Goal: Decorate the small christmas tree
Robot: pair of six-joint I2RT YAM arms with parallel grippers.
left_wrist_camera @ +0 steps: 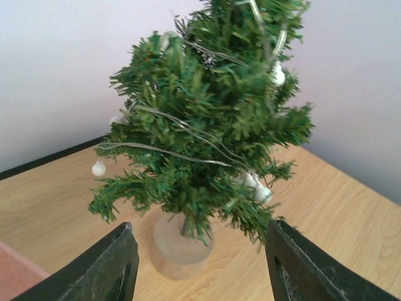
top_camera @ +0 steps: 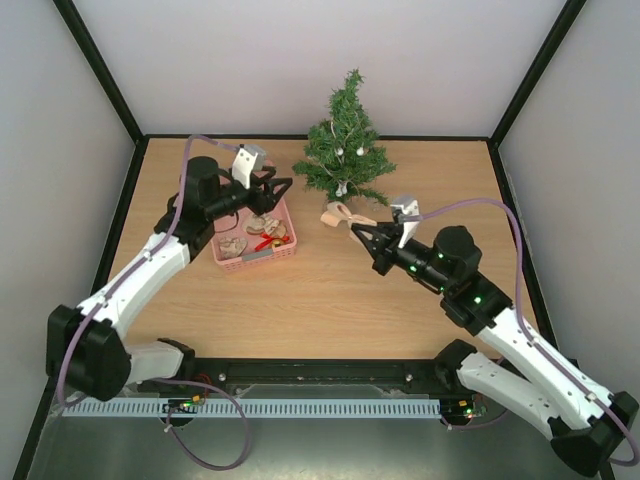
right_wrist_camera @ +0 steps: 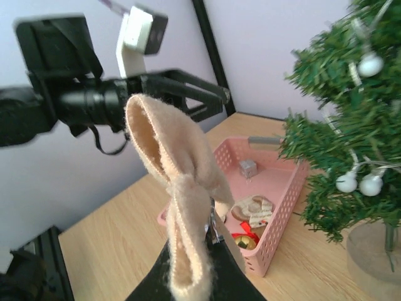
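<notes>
The small green Christmas tree (top_camera: 345, 145) stands at the back of the table, with a light string and white bulbs (right_wrist_camera: 370, 64) on it. A beige fabric bow (right_wrist_camera: 178, 169) is pinched in my right gripper (top_camera: 364, 231), which is shut on it, to the front right of the tree. My left gripper (top_camera: 284, 186) hangs above the pink basket with its fingers (left_wrist_camera: 116, 266) apart and nothing between them. In the left wrist view the tree fills the middle, and its clear round base (left_wrist_camera: 182, 244) lies beyond the fingers.
The pink basket (top_camera: 288, 226) on the left holds several ornaments, among them a beige piece (right_wrist_camera: 254, 210), a gold bell (right_wrist_camera: 245, 242) with red ribbon, and a small silver cube (right_wrist_camera: 248, 168). The table's front middle is clear.
</notes>
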